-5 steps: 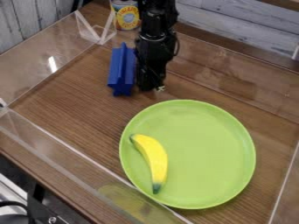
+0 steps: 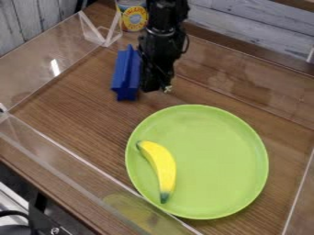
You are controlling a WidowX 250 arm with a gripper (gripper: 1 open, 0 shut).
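My black gripper (image 2: 157,81) hangs low at the upper middle, just right of a blue block (image 2: 125,73). It is dark and small in view, so whether anything sits between its fingers is hard to make out; it looks shut. A green plate (image 2: 221,165) fills the lower right, with a yellow toy banana (image 2: 161,165) on its left part.
A yellow-labelled can (image 2: 134,16) stands at the back left. Clear walls (image 2: 92,184) edge the wooden surface (image 2: 68,110). Bare surface lies left of the plate and to the right of my gripper.
My gripper has shifted very slightly upward. The blue block, plate and banana look unmoved.
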